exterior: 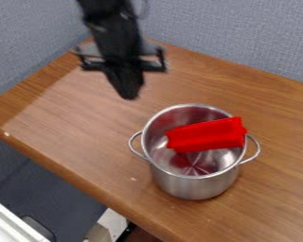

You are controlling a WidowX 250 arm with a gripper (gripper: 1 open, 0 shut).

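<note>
A steel pot (192, 181) with two loop handles stands on the wooden table, right of centre. A red object (204, 134) rests in it, tilted across the upper part near the rim. My black gripper (126, 68) is raised above the table at the upper left, clear of the pot. It is blurred, so its opening and anything between its fingers cannot be made out.
The wooden table (65, 123) is bare to the left of the pot and behind it. A grey wall runs along the back. At the lower left, past the table's edge, lies a white object (8, 222).
</note>
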